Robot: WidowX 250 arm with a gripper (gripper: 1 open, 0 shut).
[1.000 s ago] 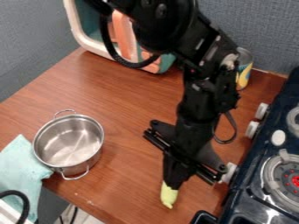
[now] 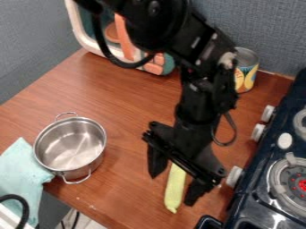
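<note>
My gripper [image 2: 177,161] points down at the wooden table [image 2: 96,98], its black fingers spread open on either side of a pale yellow, long object [image 2: 174,190], which looks like a banana or corn and lies on the table. The upper end of that object is between or behind the fingers; I cannot tell whether they touch it.
A steel pot [image 2: 70,143] stands at the left by a light blue cloth [image 2: 27,179]. A stove [image 2: 282,170] fills the right edge. A can [image 2: 245,70] and a white and teal toy microwave with orange buttons [image 2: 91,34] stand at the back. The table's middle-left is clear.
The gripper has opened and lifted slightly, showing more of the yellow object beneath it. The object appears to lie in the same place.
</note>
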